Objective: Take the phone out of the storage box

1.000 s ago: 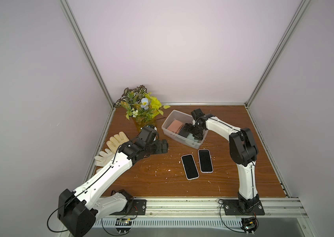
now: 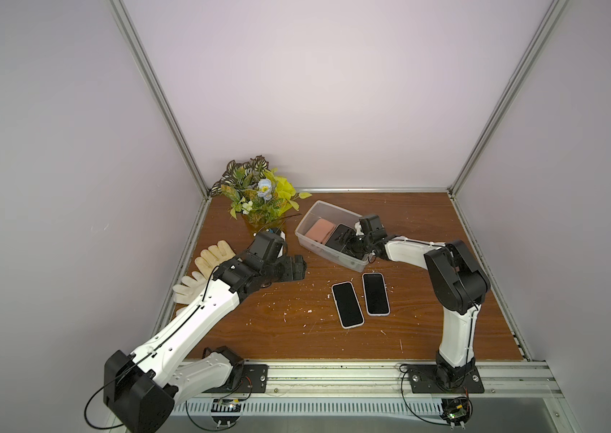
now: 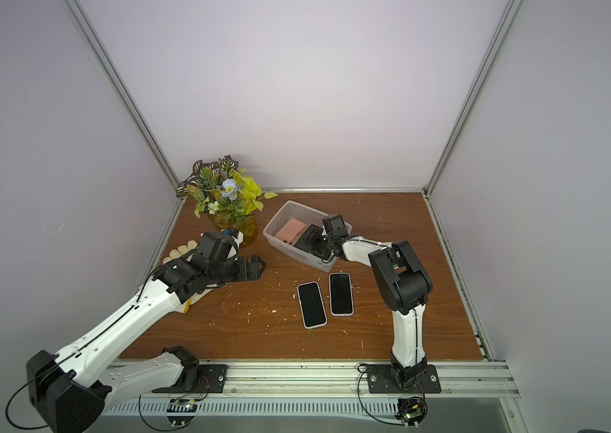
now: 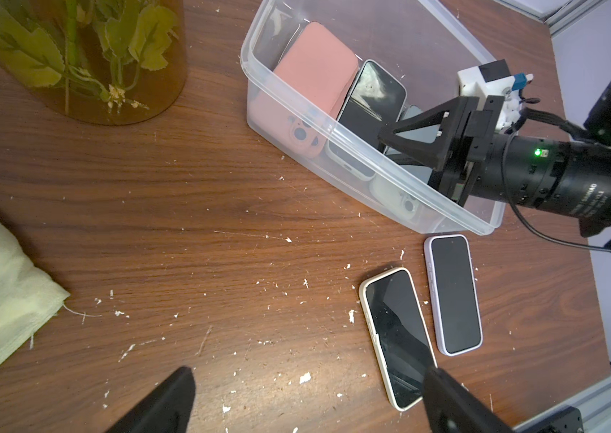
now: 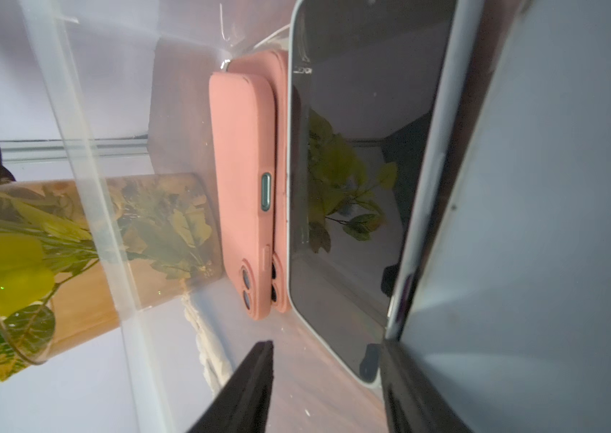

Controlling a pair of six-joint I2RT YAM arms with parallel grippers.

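Observation:
A clear storage box (image 2: 305, 232) holds pink phones (image 4: 314, 61), a black-screened phone (image 5: 356, 180) with a light frame, and a pale blue-grey phone (image 5: 536, 216). My right gripper is inside the box's right part, part open, its fingertips low beside the black-screened phone; whether that phone lies between them is unclear. My left gripper is open and empty above the table, left of the box. Two phones (image 2: 347, 305) (image 2: 376, 293) lie side by side on the table in front of the box.
A plant in an amber vase (image 2: 265, 205) stands behind my left gripper. Pale gloves (image 2: 190, 288) lie at the table's left. Bare table lies between the left gripper and the two loose phones, and right of the box.
My right gripper's fingertips have moved a little left, the wrist turning as the gripper works inside the box. The left arm and the loose phones look unmoved.

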